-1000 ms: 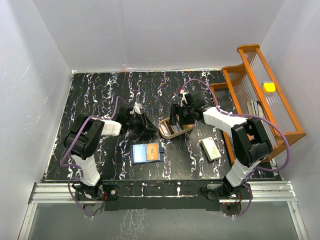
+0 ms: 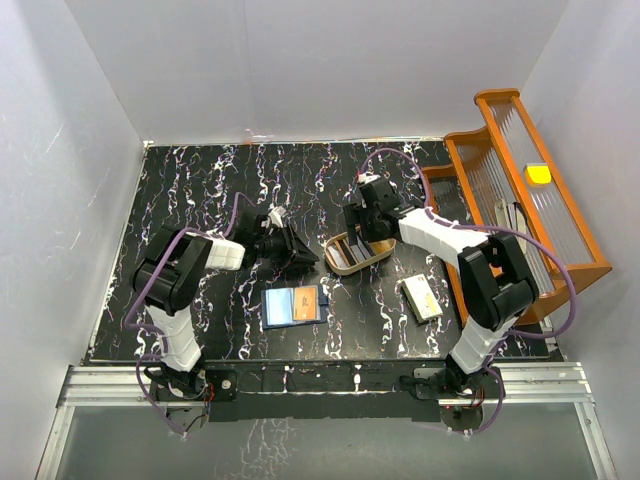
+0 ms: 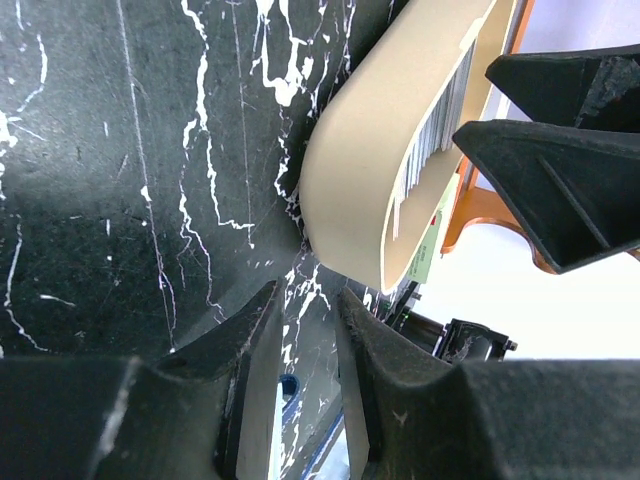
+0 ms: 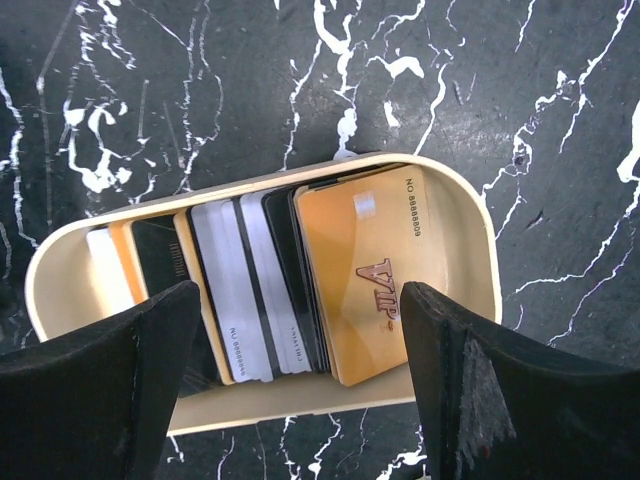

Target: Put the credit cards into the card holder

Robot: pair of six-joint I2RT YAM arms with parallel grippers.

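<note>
The cream card holder (image 2: 340, 258) sits mid-table, filled with a row of cards. In the right wrist view an orange VIP card (image 4: 365, 270) lies at one end beside silver cards (image 4: 238, 290) and black ones. My right gripper is open over the holder, nothing between its fingers. My left gripper is just left of the holder, its fingers a little apart and empty, beside the holder's rounded end.
A blue tray (image 2: 279, 307) with an orange card lies at the front. A pale box (image 2: 421, 298) is front right. A wooden rack (image 2: 560, 220) stands along the right side.
My right gripper has shifted to the right and toward the back over the holder, and the holder sits a little further right than a second ago. The left arm shows little change.
</note>
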